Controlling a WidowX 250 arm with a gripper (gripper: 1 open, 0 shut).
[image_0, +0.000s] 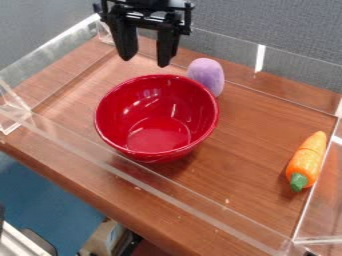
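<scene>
A black gripper (146, 48) hangs open at the top of the camera view, its two fingers apart with nothing between them, above and behind a red bowl (156, 125). The bowl is empty and upright on the wooden surface. A pale purple egg-shaped object (206, 75) sits behind the bowl to the right. An orange toy carrot (306, 158) with a green top lies at the right.
Clear low walls (234, 228) enclose the wooden surface (243, 155). A grey padded wall stands at the back. Free wood shows left of the bowl and between the bowl and the carrot.
</scene>
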